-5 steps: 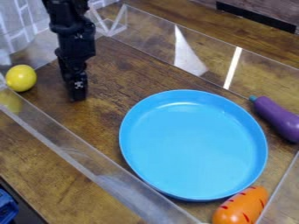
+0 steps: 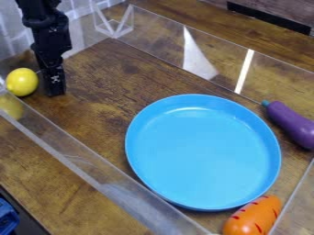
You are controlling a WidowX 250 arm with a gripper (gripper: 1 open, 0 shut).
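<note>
My black gripper (image 2: 50, 79) reaches down at the upper left, its fingertips low beside a yellow round object (image 2: 20, 82) near the left wall of the clear-walled area. The gripper is just right of and behind the yellow object; whether its fingers touch it or how wide they stand is too dark and small to tell.
A large blue plate (image 2: 203, 151) fills the right middle of the wooden surface. A purple eggplant (image 2: 289, 126) lies at the right edge, an orange carrot-like toy (image 2: 252, 218) at the bottom right. The wood between gripper and plate is clear.
My gripper has moved left toward the yellow object, which sits in nearly the same place. The plate and other toys have not moved.
</note>
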